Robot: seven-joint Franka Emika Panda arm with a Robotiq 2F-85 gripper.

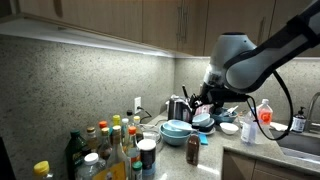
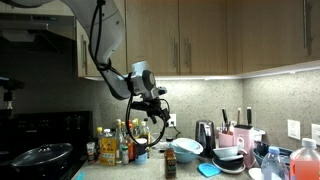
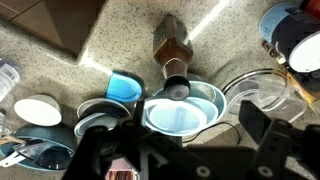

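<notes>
My gripper (image 1: pixel 207 101) hangs above the counter with its fingers apart and nothing between them. In the wrist view its dark fingers (image 3: pixel 262 143) reach in from the lower edge, over stacked light-blue bowls (image 3: pixel 192 105). A brown bottle (image 3: pixel 171 45) with a dark cap stands close to the bowls, apart from the fingers. From the side, the same bottle (image 1: pixel 193 150) is upright in front of the bowls (image 1: pixel 176 131). The other exterior view puts the gripper (image 2: pixel 158 117) well above the bottle (image 2: pixel 170 160).
Several sauce and oil bottles (image 1: pixel 117 150) crowd the wall side, near a dark-and-white canister (image 1: pixel 148 152). A blue item (image 3: pixel 124 87) lies by the bowls. A pink knife holder (image 2: pixel 243 137) and a sink (image 1: pixel 298 145) stand farther along. Cabinets (image 2: pixel 190 37) overhang the counter.
</notes>
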